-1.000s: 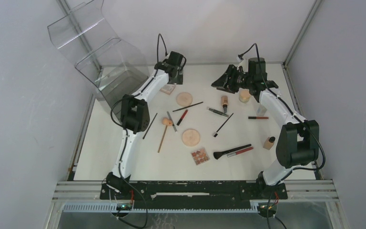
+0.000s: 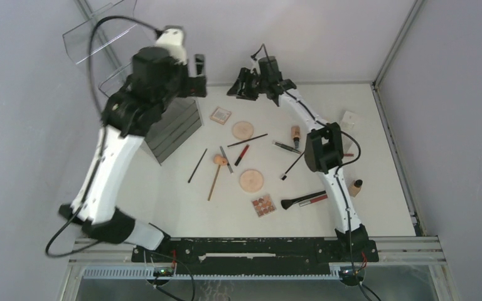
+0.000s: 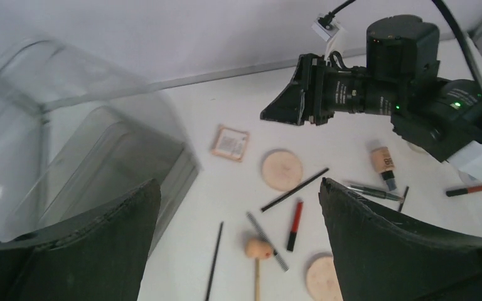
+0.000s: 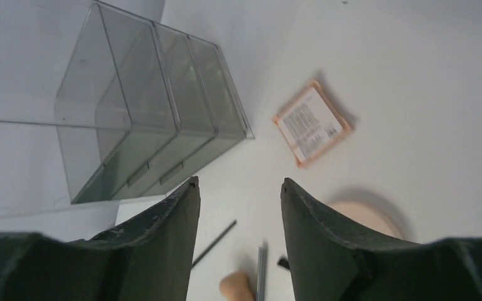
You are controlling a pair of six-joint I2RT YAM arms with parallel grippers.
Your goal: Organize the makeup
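Makeup lies scattered on the white table: a square compact (image 2: 220, 115), two round puffs (image 2: 243, 130) (image 2: 251, 180), a palette (image 2: 263, 205), brushes, pencils and bottles, among them a foundation (image 2: 295, 134). The clear organizer (image 2: 176, 128) stands at the back left. My left gripper (image 2: 192, 78) is raised high near it, open and empty, blurred in the top view. My right gripper (image 2: 241, 84) is at the back centre above the table, facing the compact, its fingers apart with nothing between them.
The organizer's raised clear lid (image 2: 81, 47) rises at the back left, partly behind my left arm. The back wall (image 2: 314, 37) lies beyond the right gripper. Free table lies at the front left and back right.
My left arm has risen up toward the camera and left, away from the compact. My right gripper has moved left and toward the back. The table items appear unmoved.
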